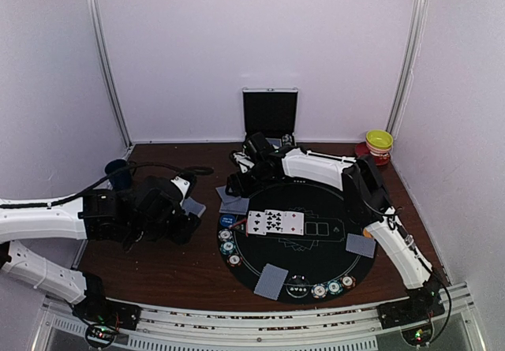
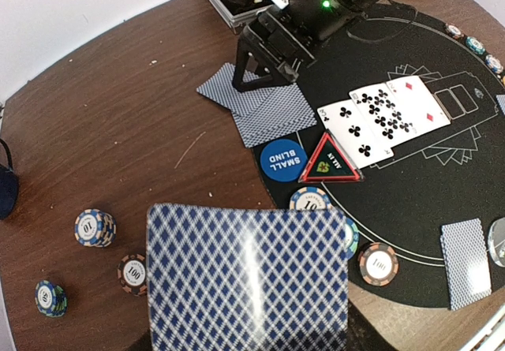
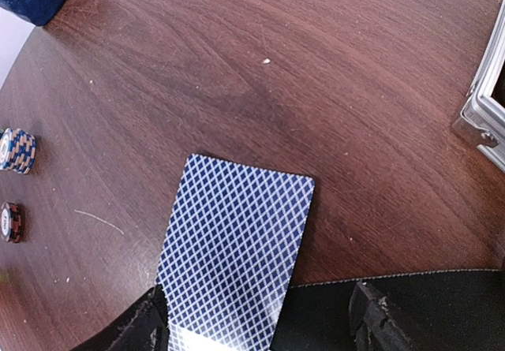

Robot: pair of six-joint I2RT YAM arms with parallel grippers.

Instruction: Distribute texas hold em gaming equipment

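A blue-and-white checked card deck (image 2: pixel 248 276) is gripped by my left gripper (image 1: pixel 191 215), over the bare wood left of the mat. My right gripper is part open, its fingers (image 3: pixel 138 323) apart and nothing held. It hovers at the upper face-down card (image 3: pixel 237 244), which overlaps a second face-down card (image 2: pixel 276 114) at the mat's left edge. Three face-up cards (image 1: pixel 274 222) lie in a row on the black poker mat (image 1: pixel 316 260). Other face-down cards rest near its front (image 1: pixel 271 281) and right side (image 1: pixel 360 245).
A blue "small blind" disc (image 2: pixel 283 160) and red-edged triangle (image 2: pixel 331 162) sit at the mat's left. Chips (image 2: pixel 379 263) line the mat's edge, and chip stacks (image 2: pixel 95 228) stand on the wood. An open case (image 1: pixel 270 114), bowls (image 1: pixel 379 140) and a dark cup (image 1: pixel 118 174) stand farther back.
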